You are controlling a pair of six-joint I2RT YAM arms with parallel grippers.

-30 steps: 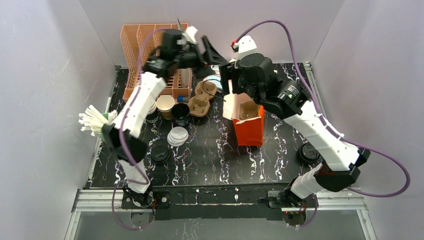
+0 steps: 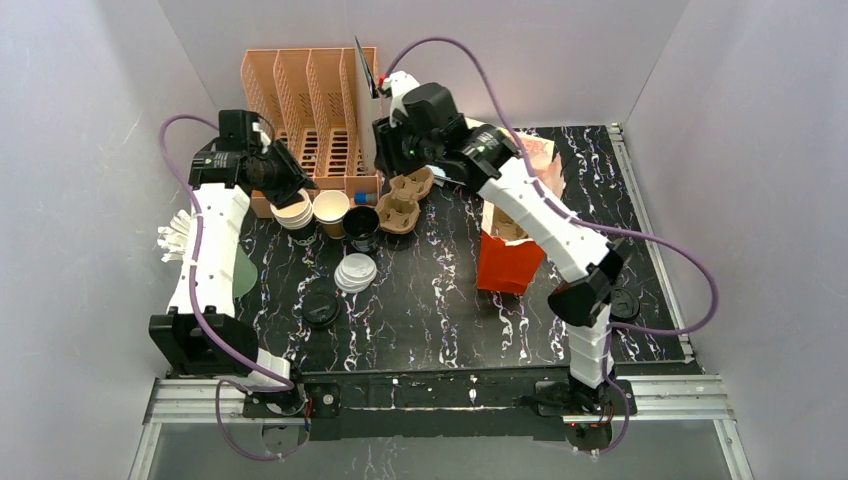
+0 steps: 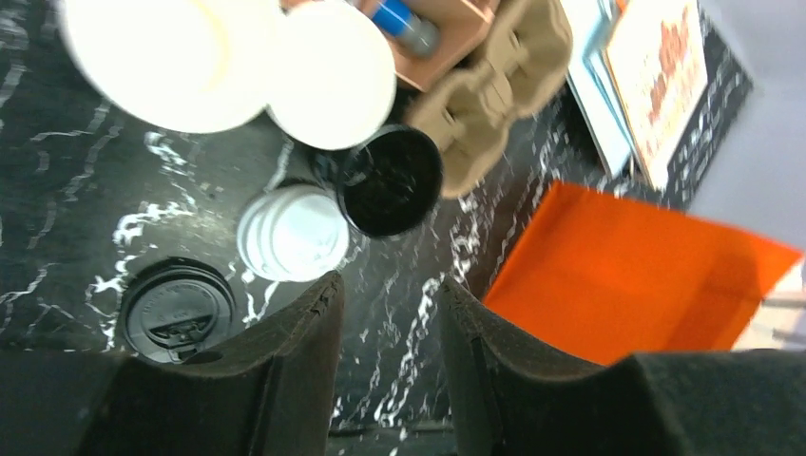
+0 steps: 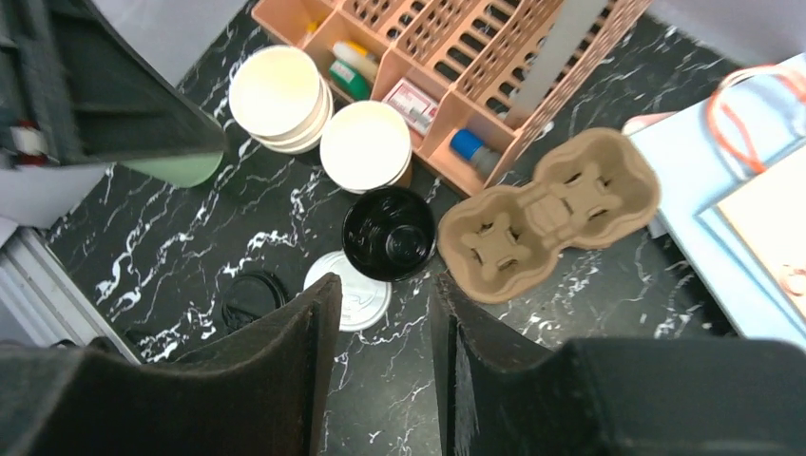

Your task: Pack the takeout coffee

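Note:
My left gripper hangs over the stacked white cups, part open, with nothing between its fingers. My right gripper is above the cardboard cup carrier, part open and empty. Beside the carrier stand a black cup and a kraft cup stack. White lids and black lids lie on the counter in front. An orange paper bag stands open at the right, partly hidden by the right arm.
An orange compartment rack is at the back, holding small bottles. A holder of white sticks stands at the left, beside the left arm. Flat paper items lie right of the carrier. The front centre of the counter is clear.
Both arms have moved leftwards from above the bag and rack. The left one has come down toward the cup stacks; the right one now hangs nearer the carrier.

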